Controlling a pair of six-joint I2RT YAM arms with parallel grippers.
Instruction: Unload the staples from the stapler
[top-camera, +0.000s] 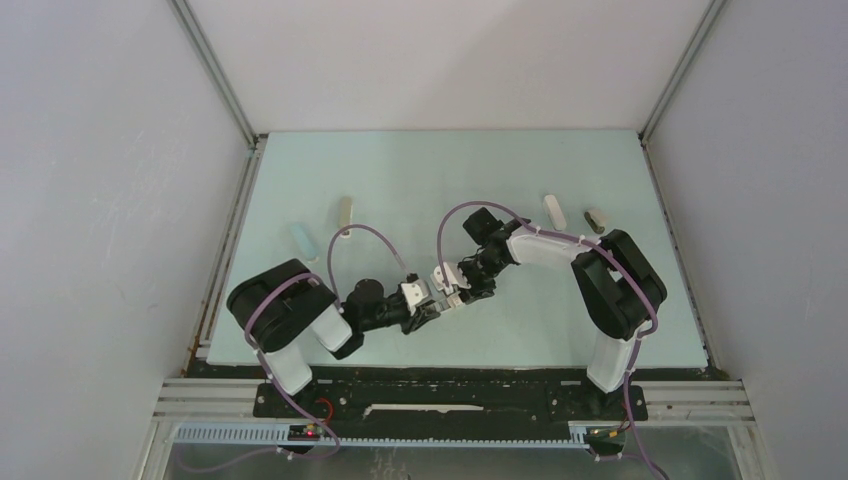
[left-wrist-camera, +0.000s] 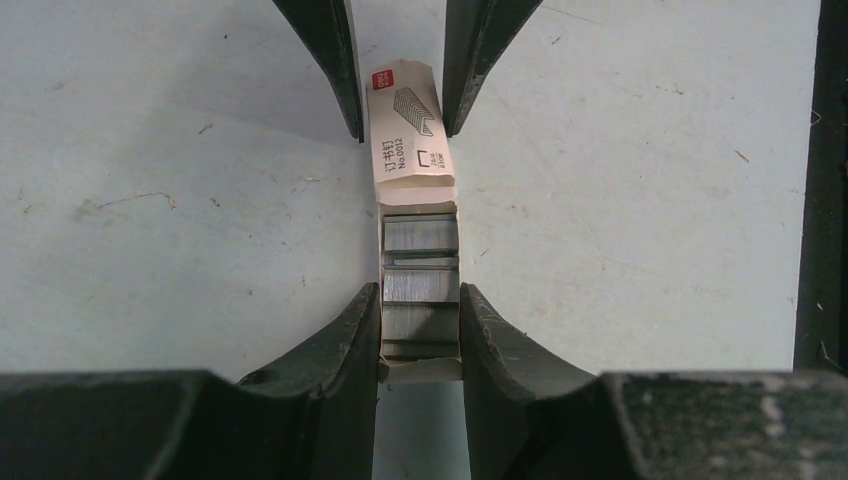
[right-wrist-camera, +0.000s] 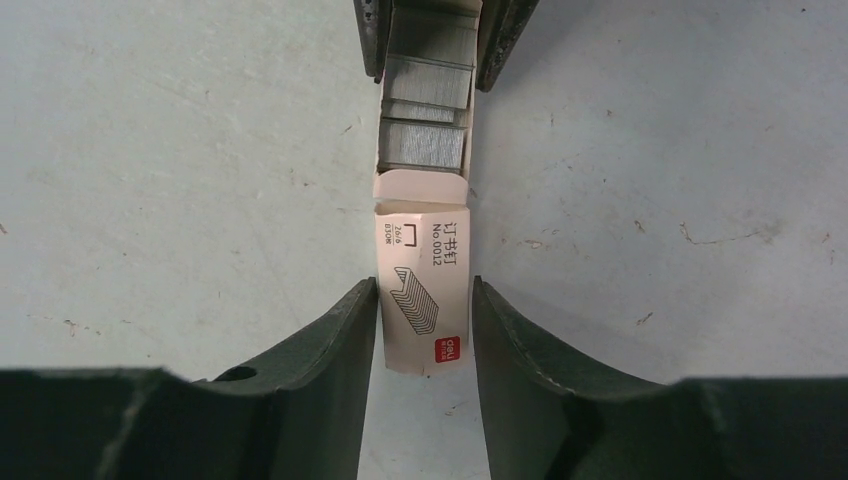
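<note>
A small pale staple box lies between both grippers, its printed sleeve (right-wrist-camera: 425, 290) toward the right arm and its tray (left-wrist-camera: 420, 260) drawn out toward the left. Several blocks of silver staples (right-wrist-camera: 425, 143) lie in the exposed tray. My left gripper is shut on the sides of the tray near its far end. Around the sleeve stands my right gripper, its fingers part open; slim gaps show between its fingers and the sleeve in the left wrist view. In the top view the grippers mostly cover the box. No stapler can be clearly made out.
A beige object (top-camera: 345, 213) and a light blue one (top-camera: 304, 241) lie at the left of the table. At the right are a white object (top-camera: 554, 212) and a small dark and pale one (top-camera: 596, 220). The table's back middle is free.
</note>
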